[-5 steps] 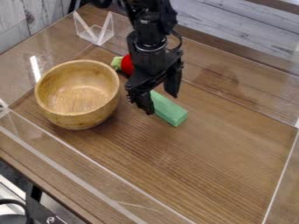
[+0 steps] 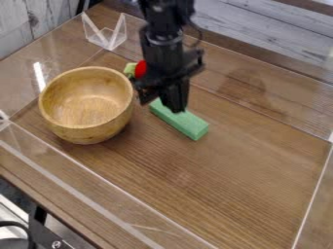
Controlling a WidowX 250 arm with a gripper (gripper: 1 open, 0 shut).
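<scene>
The black gripper (image 2: 163, 92) is over the middle of the table, just above and behind a green block (image 2: 180, 121) that lies on the wood. Its fingers are blurred. A red object (image 2: 138, 69) lies behind the gripper on the left, partly hidden by it.
A large wooden bowl (image 2: 84, 102) stands at the left. A clear wire-like or plastic holder (image 2: 104, 29) sits at the back left. The right and front of the wooden table (image 2: 240, 185) are clear.
My gripper closed its fingers but missed the green block, which still lies on the table. The gripper has risen from low over the green block and moved slightly back, uncovering more of the block.
</scene>
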